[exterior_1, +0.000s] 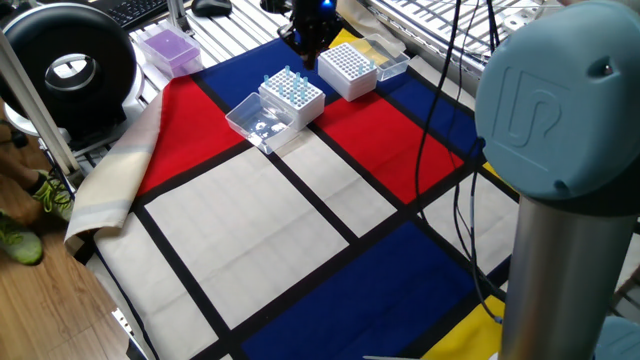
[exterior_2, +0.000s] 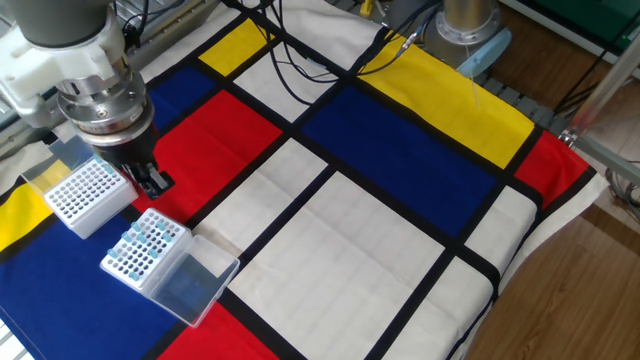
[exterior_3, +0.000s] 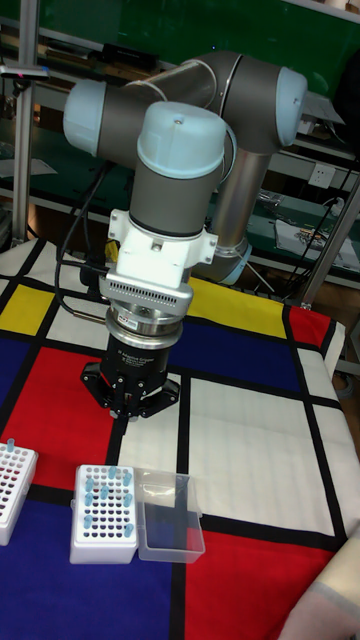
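In exterior view 3 a white rack (exterior_3: 103, 543) holds several pale blue tips (exterior_3: 107, 493) standing in some of its holes. Its clear lid (exterior_3: 168, 530) lies open beside it. A second white rack (exterior_2: 92, 198) is close by, with a single blue tip (exterior_2: 106, 166) visible at its corner and most of its holes empty. My black gripper (exterior_3: 121, 418) points down above the table near both racks, its fingertips drawn together. No object shows clearly between them. Exactly how high the tips hang over the racks is hard to judge.
A purple-topped box (exterior_1: 171, 50) stands on the slatted surface outside the cloth. Dark cables (exterior_2: 290, 65) hang by the arm. The cloth's broad white panel (exterior_1: 240, 235) is bare, and the cloth is folded over at one edge (exterior_1: 118, 190).
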